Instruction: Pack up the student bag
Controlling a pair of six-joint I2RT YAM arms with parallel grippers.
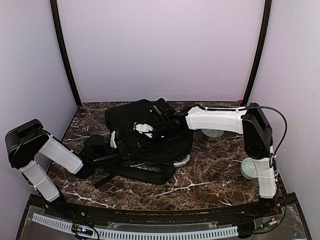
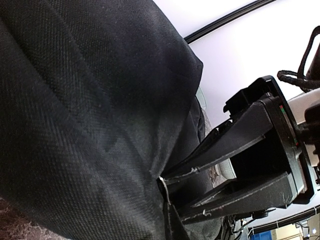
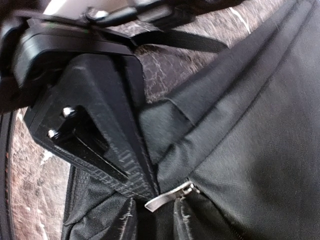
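Note:
The black bag lies on the marbled table in the top view, and its dark cloth fills much of the left wrist view. A slim metal zipper pull shows in the right wrist view. My right gripper is partly open there, its fingertips on either side of the pull. Close beside the pull, my left gripper is shut on the bag's cloth near the zipper. From the left wrist view, a clear gap separates the right gripper's two fingers. The bag's inside is hidden.
A pale green bowl sits behind the right arm, and a second bowl stands at the right. A whitish curved object touches the bag's right front edge. A black strap lies in front. The table's front right is clear.

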